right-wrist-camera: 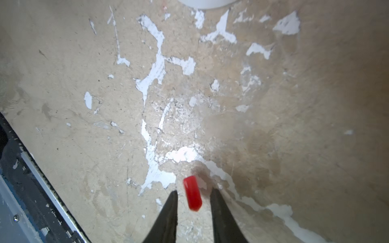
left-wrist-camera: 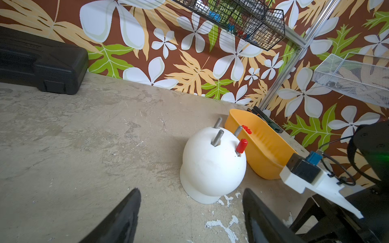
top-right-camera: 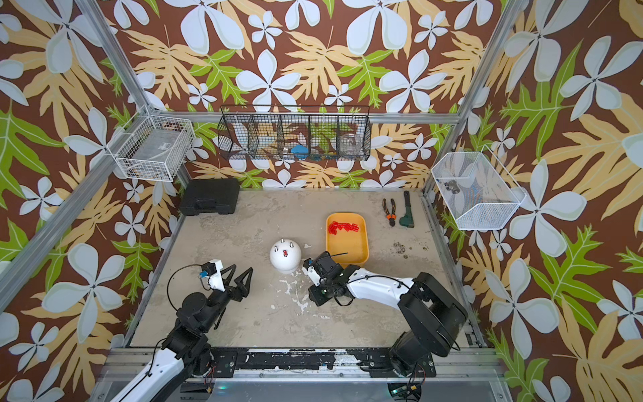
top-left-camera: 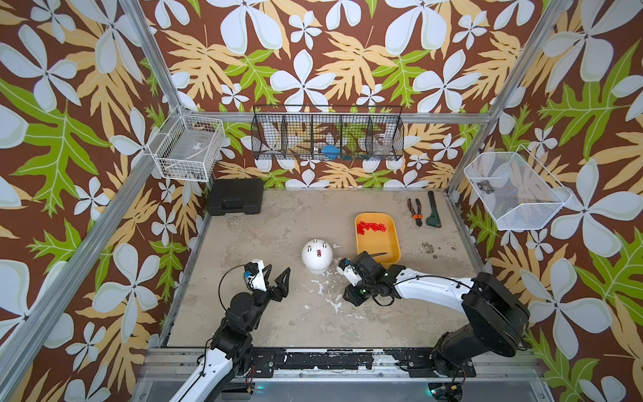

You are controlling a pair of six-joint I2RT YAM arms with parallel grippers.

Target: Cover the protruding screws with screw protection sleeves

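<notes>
A white ball (left-wrist-camera: 212, 162) on a round base carries protruding metal screws; three are bare, including the back screw, and one wears a red sleeve (left-wrist-camera: 242, 146). Left of the ball, my left gripper (top-left-camera: 280, 277) has its fingers apart with nothing between them. To the ball's lower right is my right gripper, open and pointing down. A single loose red sleeve (right-wrist-camera: 192, 193) appears in the gap between its fingertips, touching neither; whether it rests on the tabletop I cannot tell. More red sleeves (top-left-camera: 371, 227) lie in the yellow tray (top-left-camera: 377, 253).
The yellow tray stands right of the ball, close behind the right gripper. Pliers (top-left-camera: 415, 212) and a dark green tool (top-left-camera: 433, 209) lie at the back right, a black case (top-left-camera: 235, 196) at the back left. The tabletop left of the ball is clear.
</notes>
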